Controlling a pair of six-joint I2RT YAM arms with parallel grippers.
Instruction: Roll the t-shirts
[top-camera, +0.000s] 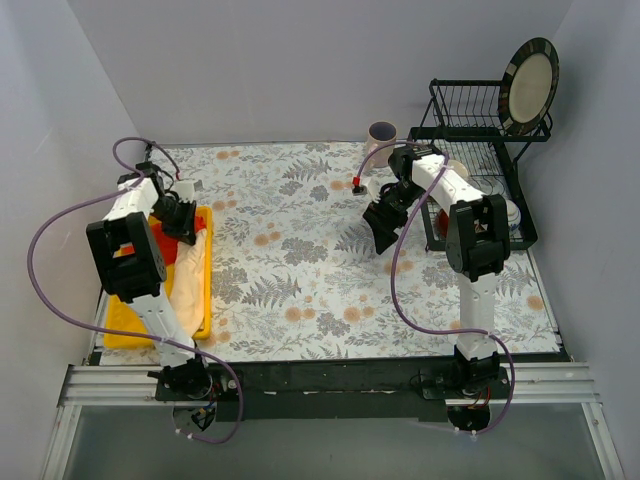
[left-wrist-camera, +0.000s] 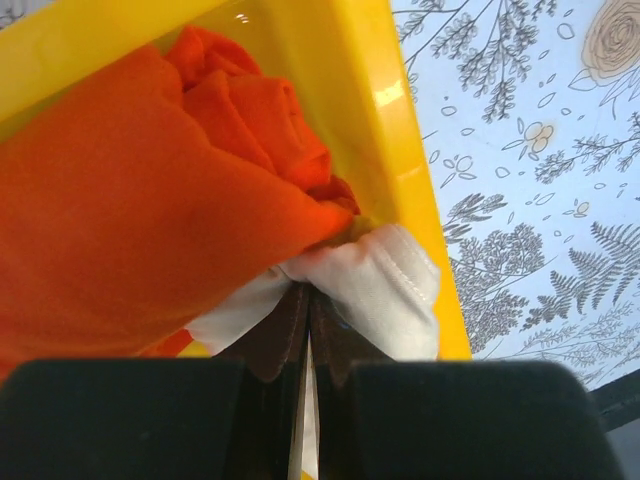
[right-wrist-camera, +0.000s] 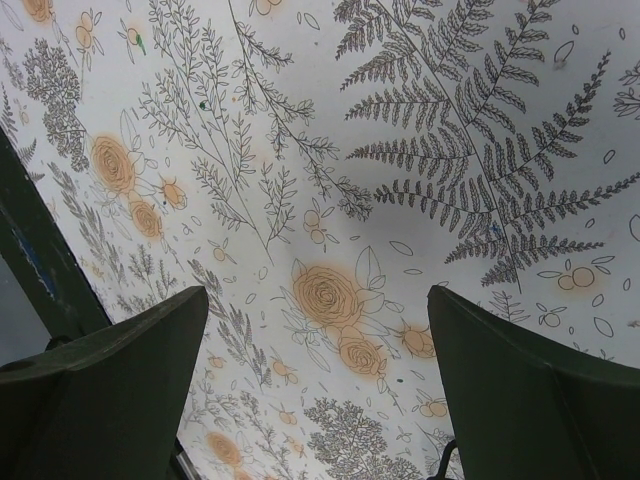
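In the yellow tray at the left lie an orange shirt (left-wrist-camera: 150, 200), bunched up, and a cream-white shirt (top-camera: 186, 285), laid lengthwise along the tray's right side. My left gripper is shut, its fingertips pressed against the white cloth (left-wrist-camera: 385, 280) near the tray's far right corner, beside the orange one. Whether any cloth is pinched between the tips does not show. Over bare table my right gripper stands open and empty; from above it is at the table's centre right.
The yellow tray (top-camera: 207, 262) has raised walls close to the left gripper. A dark dish rack (top-camera: 515, 190) with dishes and a mug (top-camera: 380, 140) stand at the right and back. The middle of the patterned table (top-camera: 300, 250) is clear.
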